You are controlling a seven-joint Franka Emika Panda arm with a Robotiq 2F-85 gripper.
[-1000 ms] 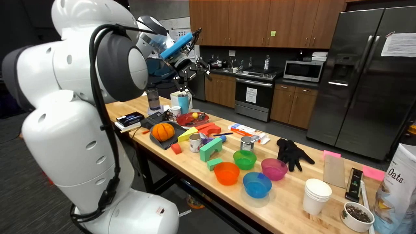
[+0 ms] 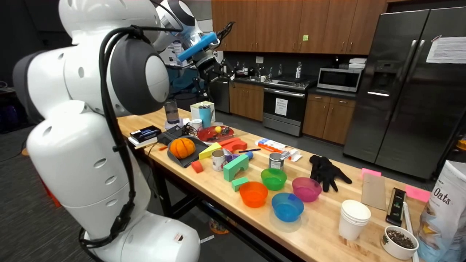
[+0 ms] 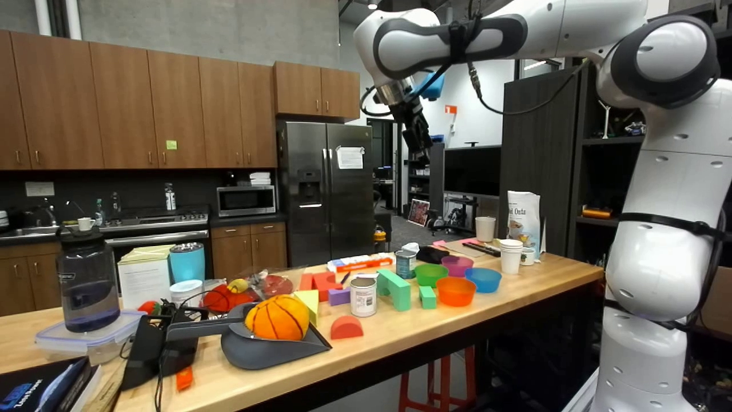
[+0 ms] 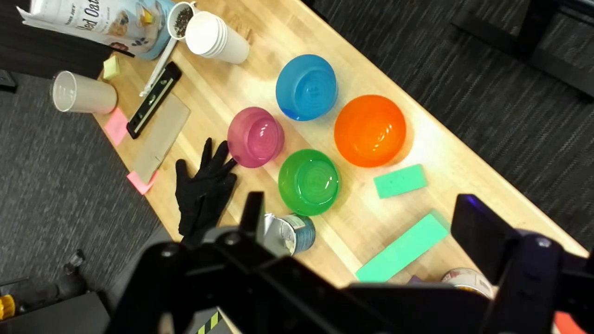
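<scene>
High above the table, my gripper stands open, its two black fingers (image 4: 479,234) wide apart and nothing between them. It also shows in the exterior views, well clear of everything on the tabletop. Below it in the wrist view are a green bowl (image 4: 309,183), an orange bowl (image 4: 370,131), a blue bowl (image 4: 307,87) and a pink bowl (image 4: 255,137); all four look empty. A small green block (image 4: 400,181) and a larger green arch block (image 4: 404,248) lie nearby. An opened tin (image 4: 300,233) is partly hidden by my left finger.
A black glove (image 4: 204,189), stacked white cups (image 4: 217,39) and an oats bag (image 2: 445,205) occupy one end. Toward the other end are a dustpan (image 3: 274,353) holding an orange pumpkin-like ball (image 3: 278,317), a water bottle (image 3: 88,281) and more blocks. Bare wood runs along the front edge.
The arm has shifted slightly, and my gripper sits a little higher in exterior view 1, with its fingers turned somewhat. Objects on the table look unmoved.
</scene>
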